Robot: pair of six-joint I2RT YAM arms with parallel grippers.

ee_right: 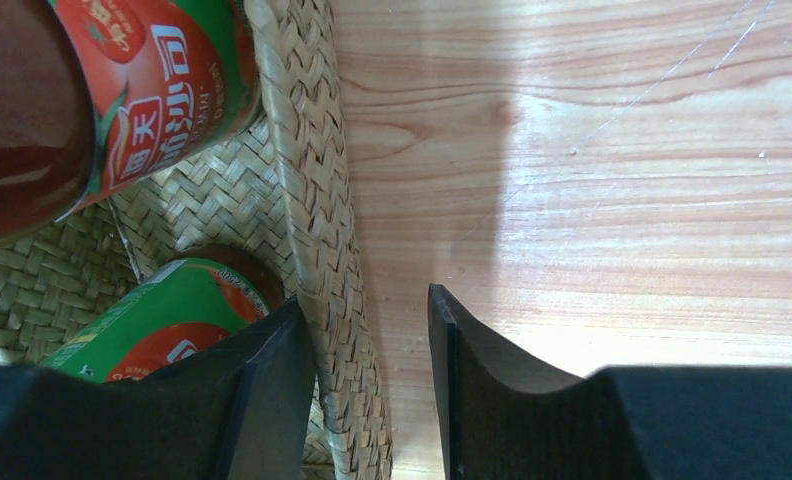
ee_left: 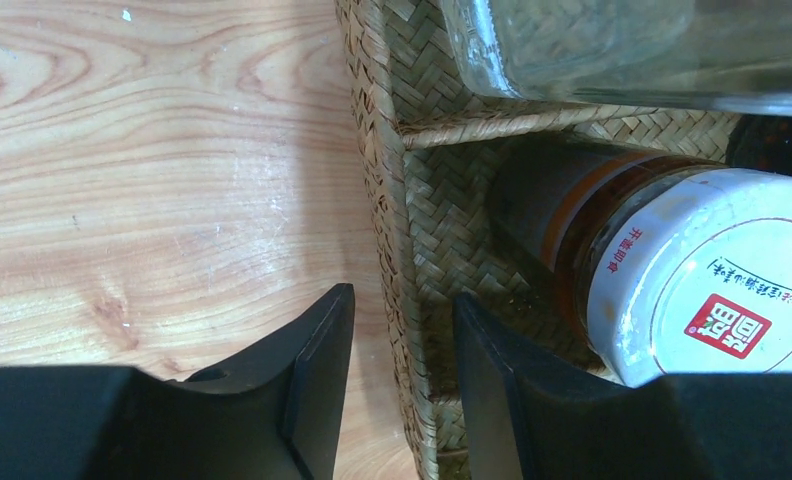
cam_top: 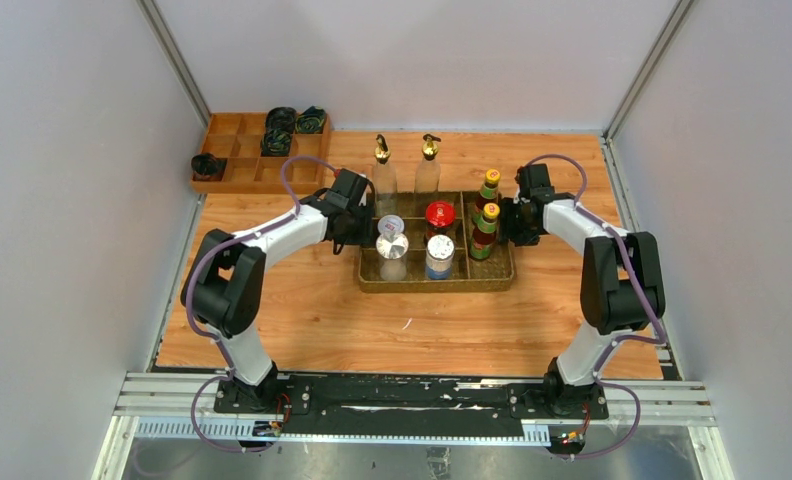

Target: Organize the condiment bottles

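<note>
A woven basket (cam_top: 434, 285) with compartments stands mid-table, filled with bottles and jars. Two clear bottles with gold tops (cam_top: 384, 180) stand at its back. A red-lidded jar (cam_top: 439, 216), a white-lidded jar (cam_top: 439, 255) and clear shakers (cam_top: 392, 262) sit in front of them. Two green-labelled sauce bottles (cam_top: 483, 240) occupy the right column. My left gripper is open astride the left wall (ee_left: 394, 240), a gap on both sides. Over the right wall (ee_right: 317, 190) my right gripper is likewise open, its inner finger (ee_right: 277, 380) close to the wall.
A wooden divided tray (cam_top: 242, 187) holding several dark items lies at the back left. Bare wood (cam_top: 412, 335) fills the front of the table and both sides of the basket.
</note>
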